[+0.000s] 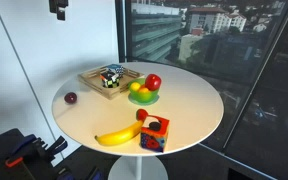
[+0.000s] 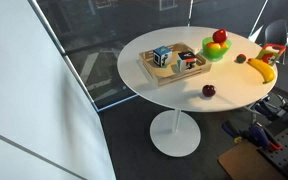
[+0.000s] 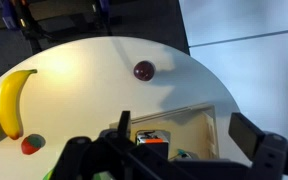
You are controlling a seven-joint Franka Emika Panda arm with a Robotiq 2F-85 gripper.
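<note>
In the wrist view my gripper stands open above the table, its dark fingers (image 3: pixel 124 128) wide apart and nothing held. Between and below them lies part of a wooden tray (image 3: pixel 206 112) with a small patterned box (image 3: pixel 151 137) in it. A dark red plum (image 3: pixel 144 70) rests on the bare tabletop beyond the tray. A yellow banana (image 3: pixel 12 103) and a strawberry (image 3: pixel 32 144) are at the left. Exterior view 1 shows a green bowl (image 1: pixel 142 98) of fruit, topped by a red apple (image 1: pixel 153 81), and a colourful cube (image 1: pixel 154 134) at the front edge.
The round white table (image 1: pixel 189 105) has clear room at its right and around the plum. In exterior view 2 the tray (image 2: pixel 162 78) holds two boxy items, one a blue box (image 2: pixel 162 56). A window lies behind the table.
</note>
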